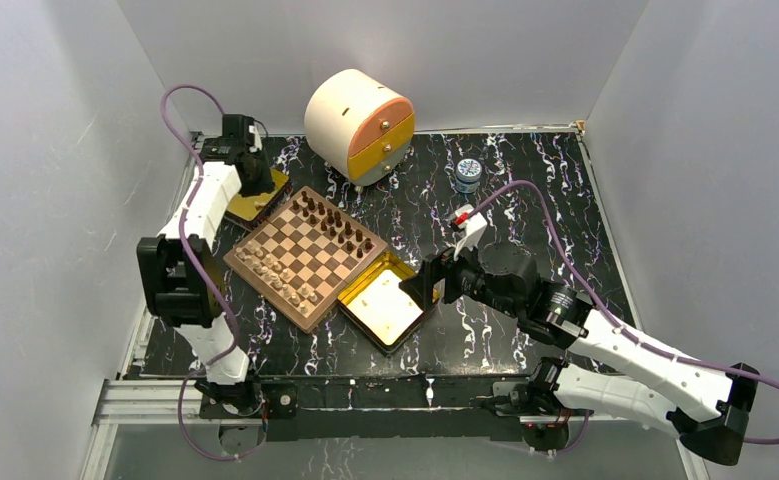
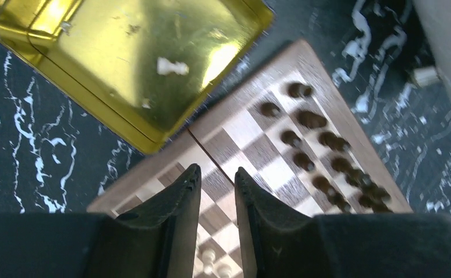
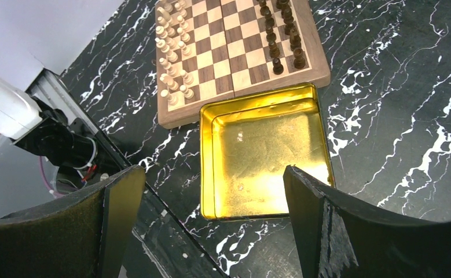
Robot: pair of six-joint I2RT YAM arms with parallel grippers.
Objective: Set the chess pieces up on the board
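The wooden chessboard (image 1: 305, 258) bears dark pieces (image 3: 272, 49) along one side and light pieces (image 3: 166, 65) along the opposite side. One light piece (image 2: 172, 66) lies on its side in the far gold tray (image 2: 131, 119). My left gripper hangs above the tray and board corner, its fingers apart by a modest gap with nothing between them. My right gripper stands wide open over the near gold tray (image 3: 207, 156), which looks empty of pieces.
A round cream drawer unit (image 1: 347, 115) stands at the back, close to the board's far corner. A small blue-and-white jar (image 1: 468, 173) sits at the back right. The marble table is clear on the right.
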